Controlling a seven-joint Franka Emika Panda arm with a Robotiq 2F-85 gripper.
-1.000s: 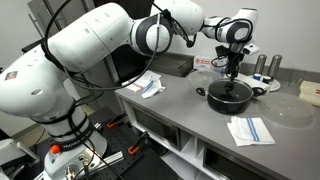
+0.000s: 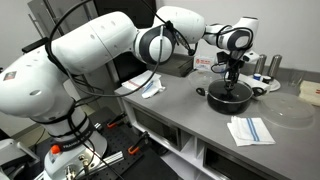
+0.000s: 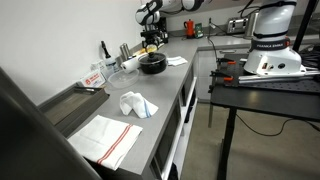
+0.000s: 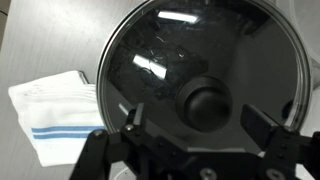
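Note:
A black pot with a dark glass lid stands on the grey counter. Seen from above in the wrist view, the lid's round black knob lies between my two spread fingers, slightly right of centre. My gripper is open and points down over the lid, its fingers apart from each other with nothing held. Whether the fingertips are level with the knob is hard to tell. In the second exterior view the pot appears far down the counter, under the arm.
A white towel with blue stripes lies in front of the pot, to the right. Clear bowls stand beside it, with bottles and cups behind. Another cloth lies to the left; the counter between is mostly bare.
Over the last second my gripper has come down closer to the pot lid. The pot and towels have stayed where they were.

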